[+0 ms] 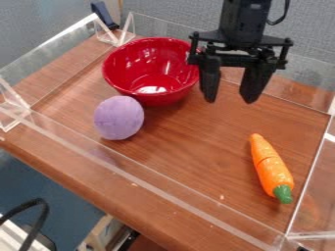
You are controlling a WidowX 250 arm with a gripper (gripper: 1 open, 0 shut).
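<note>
My black gripper point(230, 86) hangs over the back middle of the wooden table, its two fingers apart with nothing between them, just right of a red bowl point(131, 83). A purple ball point(118, 118) lies in front of the bowl on the left. An orange carrot with a green tip point(269, 167) lies on the right side of the table.
Clear low walls point(144, 185) border the wooden table point(183, 167). The middle of the surface between ball and carrot is free. A black cable loop shows at the lower left, off the table.
</note>
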